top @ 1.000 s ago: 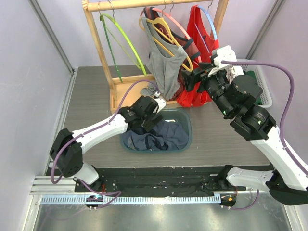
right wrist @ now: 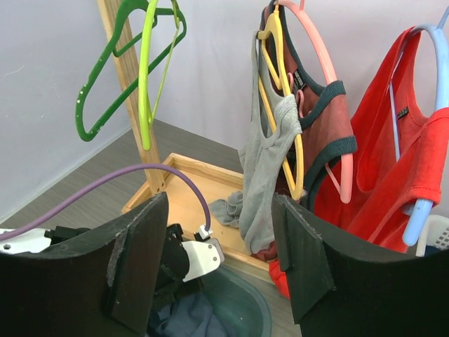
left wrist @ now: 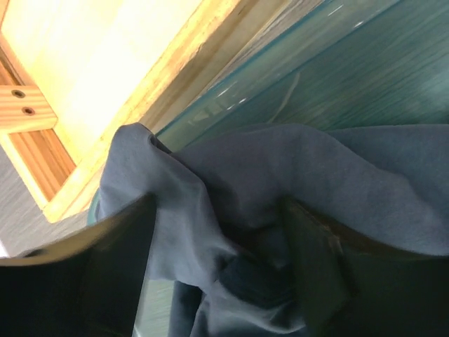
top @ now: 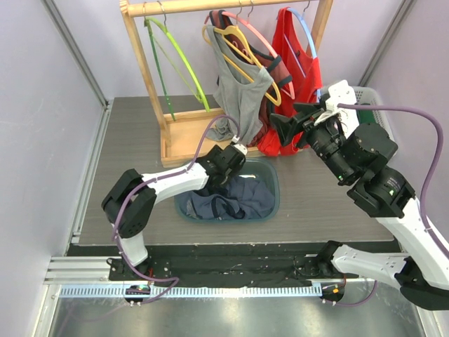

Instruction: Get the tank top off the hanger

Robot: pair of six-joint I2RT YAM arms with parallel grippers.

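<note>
A grey tank top [top: 241, 91] hangs from a yellow hanger [top: 245, 56] on the rack. In the right wrist view the grey tank top [right wrist: 268, 165] drapes over the yellow hanger [right wrist: 289, 147], its lower part near the rack's base. My right gripper is held apart from it, fingers parted, nothing between. Over the bin, my left gripper has its fingers spread above dark blue cloth [left wrist: 309, 168]; whether they touch it I cannot tell. The top view hides its fingertips behind the arm.
The blue-grey bin [top: 275, 200] holds the dark blue cloth, in front of the wooden rack [top: 184, 133]. Bare green hangers [top: 184, 63] hang left; a maroon top [right wrist: 316, 119] and red top [top: 287, 77] hang right. A white basket [top: 379, 98] stands at the right.
My left arm has shifted rightward over the bin. My right gripper has drawn a little to the right, away from the hanging clothes. The garments look nearly unmoved.
</note>
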